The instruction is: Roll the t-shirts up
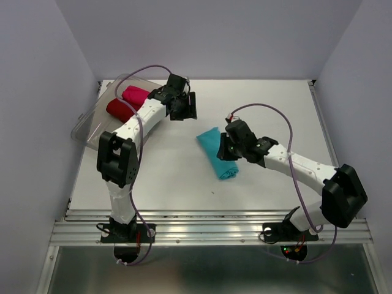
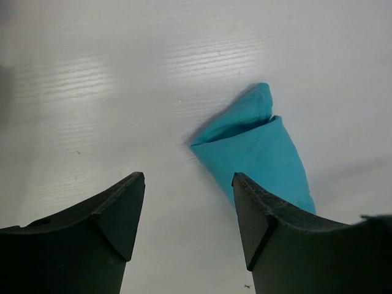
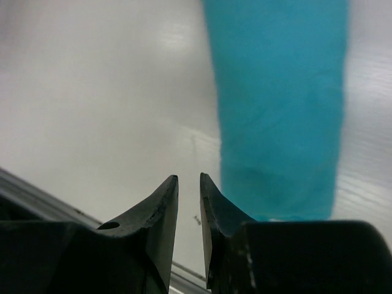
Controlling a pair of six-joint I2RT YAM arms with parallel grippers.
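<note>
A teal T-shirt point(image 1: 212, 145), folded into a narrow strip, lies slantwise on the white table; its near end looks rolled or bunched. In the left wrist view the far end of the teal shirt point(image 2: 254, 150) shows a loose fold standing up. My left gripper point(image 1: 184, 117) hangs open beyond and left of the shirt, holding nothing. Over the middle of the strip is my right gripper point(image 1: 226, 157), its fingers partly open; in the right wrist view its fingers point(image 3: 211, 233) have a narrow empty gap, and the shirt point(image 3: 278, 110) stretches out blurred below them.
At the back left stands a clear plastic bin point(image 1: 92, 125) with a dark red roll point(image 1: 120, 111) and a crimson roll point(image 1: 136, 95) inside; my left arm reaches across its right side. The table's right and front areas are bare.
</note>
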